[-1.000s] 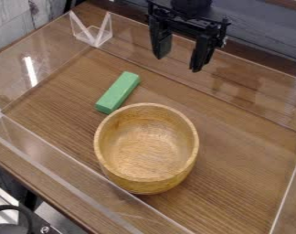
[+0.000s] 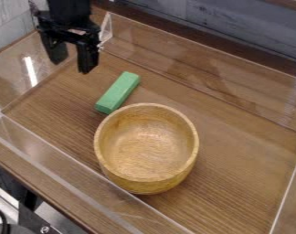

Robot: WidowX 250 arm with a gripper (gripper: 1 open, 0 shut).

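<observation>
My gripper (image 2: 70,46), dark and open, is over the wooden surface at the upper left, above and left of a green block (image 2: 118,92). The block lies flat and tilted. Below it sits a round tan bowl (image 2: 145,178), empty. Nothing shows between the gripper's fingers.
The wooden floor of the workspace (image 2: 236,101) is clear on the right. Walls run along the back and the left edge.
My gripper has moved left across the workspace, from the upper right to the upper left. The green block and the bowl look unmoved.
</observation>
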